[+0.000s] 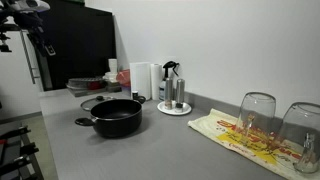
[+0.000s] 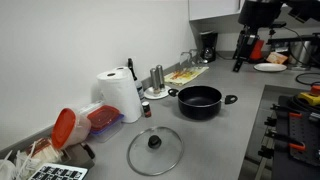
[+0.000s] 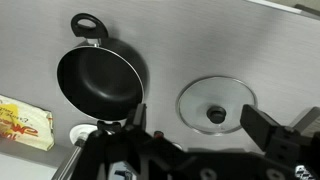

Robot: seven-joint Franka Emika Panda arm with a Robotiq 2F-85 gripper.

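A black pot (image 1: 117, 117) with two handles stands on the grey counter, uncovered and empty inside in the wrist view. Its likely match, a glass lid (image 2: 155, 150) with a black knob, lies flat on the counter beside it. Seen from above, the pot (image 3: 101, 80) is on the left and the lid (image 3: 216, 104) lies right of centre. My gripper is open above the counter, its fingers spread wide with nothing held between them. In the second exterior view my gripper (image 2: 248, 55) hangs high at the right, well clear of the pot.
Two upturned glass jars (image 1: 255, 112) rest on a patterned towel (image 1: 222, 128). Bottles stand on a white plate (image 1: 174, 108) near the wall. A paper towel roll (image 2: 117, 95) and a red-rimmed container (image 2: 69, 128) stand left of the pot. The counter's front is bare.
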